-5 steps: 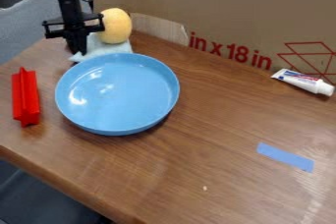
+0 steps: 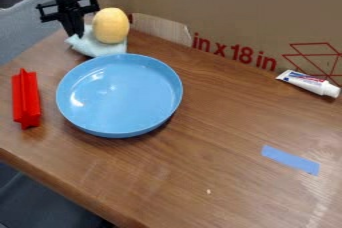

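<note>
The black gripper (image 2: 74,29) is at the top left, shut, at the pale cloth (image 2: 94,46); whether any cloth is between its fingertips is too small to tell. A round yellow object (image 2: 112,24) rests on the cloth, just right of the gripper. A blue plate (image 2: 119,95) lies on the wooden table in front of them.
A red object (image 2: 26,98) lies left of the plate. A toothpaste tube (image 2: 309,83) lies at the right near the cardboard (image 2: 247,7). A strip of blue tape (image 2: 290,159) is on the table (image 2: 227,172). The right and front of the table are mostly clear.
The gripper has moved up and left, away from the plate. The cloth and yellow object have shifted slightly left with it.
</note>
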